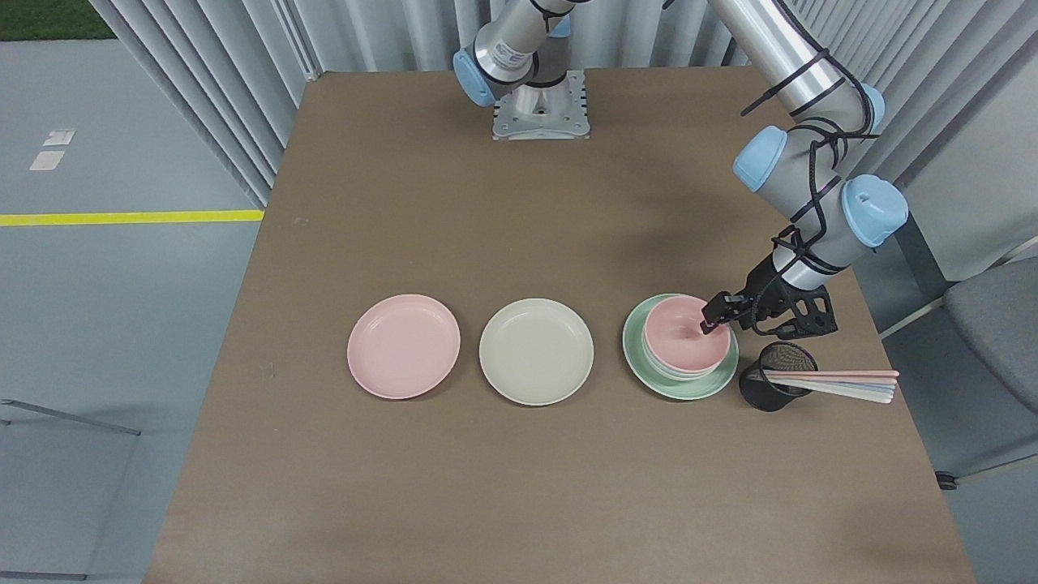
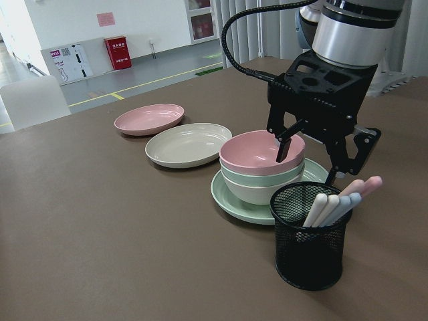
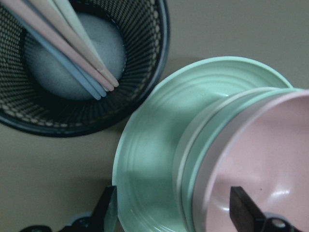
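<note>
My gripper is open, its fingers straddling the right-hand rims of a nested bowl stack, one fingertip over the inside of the pink bowl (image 1: 686,332), the other outside. The pink bowl tops a mint bowl (image 2: 261,179) and a white bowl (image 2: 259,194), standing on a mint plate (image 1: 642,375). Right of them is a black mesh cup (image 2: 307,254) holding several pastel chopsticks (image 1: 847,385). Left of the stack lie a white plate (image 1: 536,351) and a pink plate (image 1: 403,345).
The wooden table (image 1: 525,467) is bare in front and behind the plates. My own arm (image 1: 506,53) stands at the back edge. A chair (image 1: 992,321) is beside the right edge.
</note>
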